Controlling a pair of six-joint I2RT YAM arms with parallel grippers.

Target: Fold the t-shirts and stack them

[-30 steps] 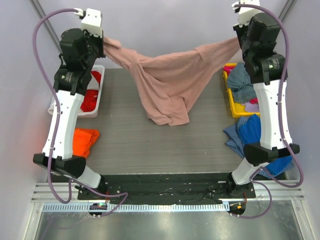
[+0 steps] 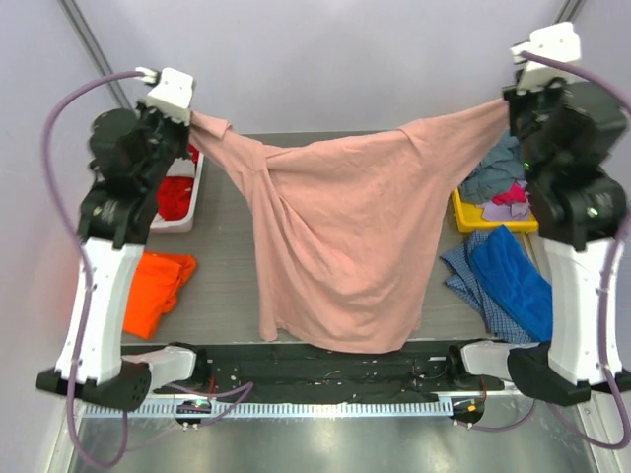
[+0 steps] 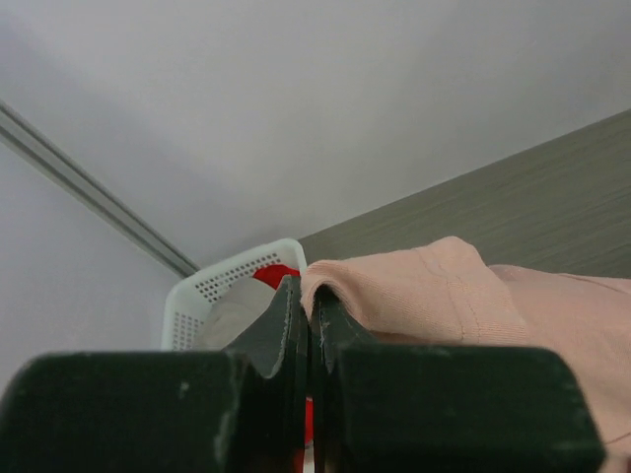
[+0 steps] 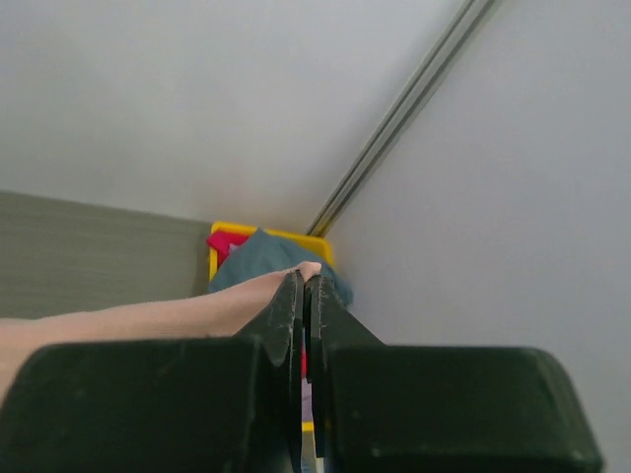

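Observation:
A pink t-shirt (image 2: 340, 217) hangs spread out between my two arms, its lower part reaching down to the front edge of the table. In the top view my left gripper (image 2: 190, 120) is at the end of one sleeve; the left wrist view shows it shut on the pink cloth (image 3: 424, 291), a thin fold caught at the fingertips. At the upper right, my right gripper (image 2: 510, 96) is shut on the other sleeve, whose tip (image 4: 296, 276) is pinched between the fingers in the right wrist view. The shirt's top edge sags slightly between the grippers.
A white basket (image 2: 175, 225) with red and white cloth stands at the left, a folded orange cloth (image 2: 156, 291) in front of it. At the right are a yellow bin (image 2: 471, 225) of clothes and folded blue cloths (image 2: 513, 281). Grey table (image 2: 222, 286) shows bare beside the shirt.
The arms spread apart, pulling the shirt wide. The shirt's body, bunched up a second ago, now hangs far lower toward the front edge. Both grips stay on the sleeves.

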